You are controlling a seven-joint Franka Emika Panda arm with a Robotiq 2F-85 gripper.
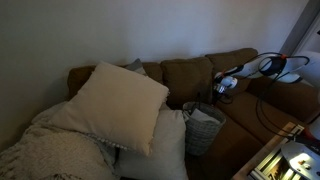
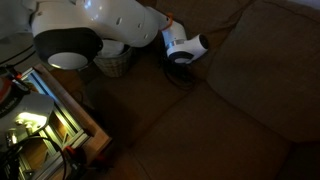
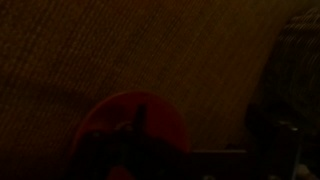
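Note:
My gripper stands open in the dark wrist view, its black fingers apart along the lower edge. A round red object (image 3: 125, 105) shows behind the left-hand finger, against brown ribbed sofa fabric. Whether it touches that finger I cannot tell. No object shows clearly in the gap. In exterior view 1 the arm's end (image 1: 224, 84) is low over the sofa, close to its backrest and just right of a light woven basket (image 1: 203, 130). Exterior view 2 shows the wrist (image 2: 185, 47) from behind, with the fingers mostly hidden in shadow.
The brown sofa seat (image 2: 215, 125) is clear to the right of the arm. Large white cushions (image 1: 118, 103) and a knitted blanket (image 1: 45, 150) fill the sofa's left side. A small table's wooden edge (image 2: 98, 140) stands in front.

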